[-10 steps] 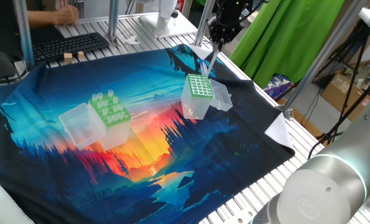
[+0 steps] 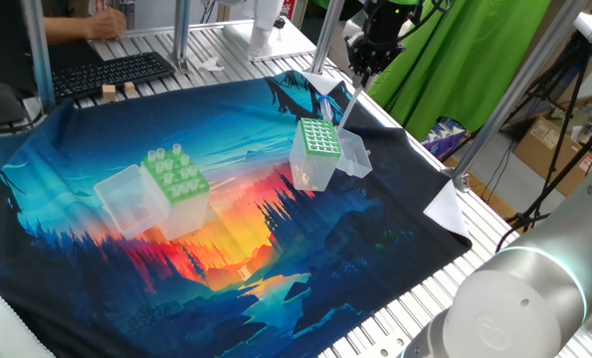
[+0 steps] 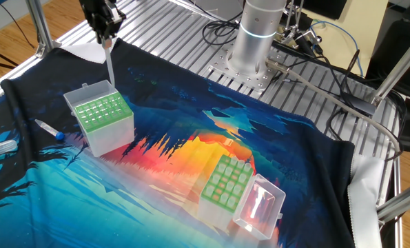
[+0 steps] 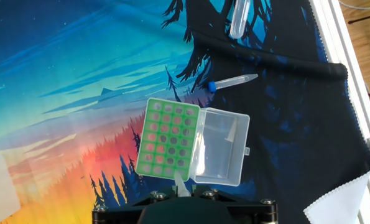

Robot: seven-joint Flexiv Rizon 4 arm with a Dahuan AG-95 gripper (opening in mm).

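Observation:
A long translucent pipette tip (image 3: 110,65) points downward from my gripper (image 3: 107,43), which is shut on its upper end. The tip (image 2: 350,107) hangs beside a clear box with a green perforated top (image 2: 319,137), near its open lid. In the wrist view the tip (image 4: 181,185) shows at the bottom centre, in front of the gripper, close to the near edge of the green rack (image 4: 167,138). Its holes look empty of standing tips. A second box (image 2: 176,189) holds several tips standing up in its green rack.
Both boxes have clear lids (image 4: 221,148) folded open at their sides. A blue-capped tube (image 4: 232,82) lies on the cloth, with another clear tube (image 4: 240,18) beyond it. The printed cloth between the boxes is bare.
In exterior view 1, my gripper has shifted right and slightly downward, carrying the tip toward the lid side of the box. Both boxes have stayed in place.

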